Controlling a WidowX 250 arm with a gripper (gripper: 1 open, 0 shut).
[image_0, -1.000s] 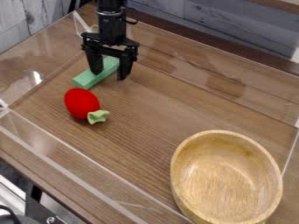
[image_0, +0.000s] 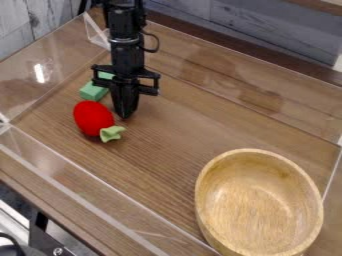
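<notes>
My black gripper (image_0: 123, 100) hangs low over the wooden table, its tips down by the green block (image_0: 94, 92), which is partly hidden behind it. It looks shut; whether anything is between the fingertips is hard to tell. Just in front of it lies a red object with a pale green end (image_0: 94, 120), apparently a toy vegetable.
A large wooden bowl (image_0: 259, 205) fills the front right. The middle and back right of the table (image_0: 227, 100) are clear. The table's edge runs along the back.
My gripper has moved down and toward the front, and now covers more of the green block. The red object and bowl look unmoved.
</notes>
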